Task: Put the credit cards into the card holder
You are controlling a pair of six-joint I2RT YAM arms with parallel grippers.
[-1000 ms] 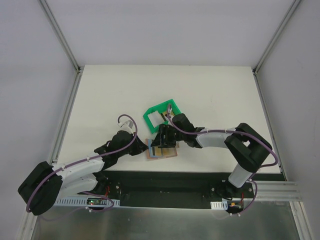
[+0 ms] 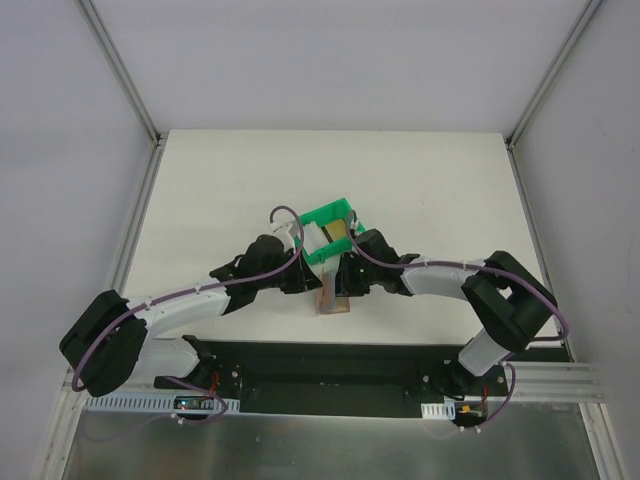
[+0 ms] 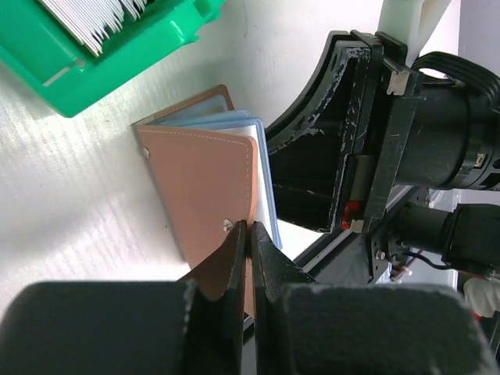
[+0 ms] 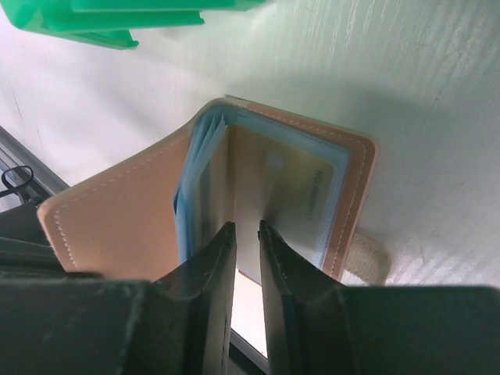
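The brown card holder (image 3: pixel 205 180) with blue-edged clear pockets stands opened, its near cover and several leaves (image 4: pixel 205 164) tilted up off the table. At that cover's edge my left gripper is shut, the thin brown edge running between its fingertips. My right gripper is at the flat side, where a pale tan card (image 4: pixel 285 183) sits in a clear pocket. A narrow gap shows between its fingers, and part of the holder is seen there. White cards (image 2: pixel 313 236) and gold cards (image 2: pixel 334 230) lie in the green box (image 2: pixel 323 213).
The green box stands just behind the holder, close to both grippers. My right arm (image 3: pixel 336 117) is very near the raised leaves. The table (image 2: pixel 250 165) is bare at the back and on both sides.
My left gripper has moved right, and the cover and leaves now stand raised toward my right gripper. Over the full second, my right gripper has shifted slightly right across the holder.
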